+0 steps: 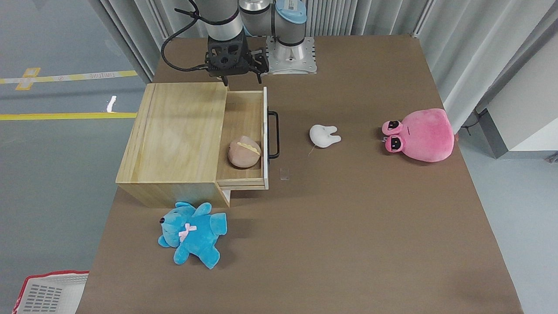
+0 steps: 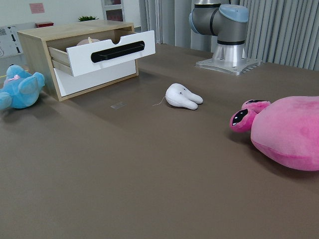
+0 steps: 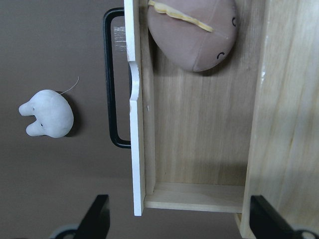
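Observation:
My gripper (image 1: 241,78) hangs above the back end of the wooden drawer box (image 1: 167,136); in the wrist view its two fingers stand wide apart, open, with nothing between them (image 3: 179,219). The drawer is pulled out, its black handle (image 3: 108,79) on the white front. A round brownish plush with a cream strip (image 1: 243,152) lies in the drawer (image 3: 199,129). Right of the drawer lies a small white plush (image 1: 323,136), a thin string trailing from it.
A blue bear plush (image 1: 193,235) lies in front of the box and a pink plush (image 1: 423,133) at the table's right edge. The front and middle of the table (image 1: 366,235) are clear. A white basket stands on the floor at lower left.

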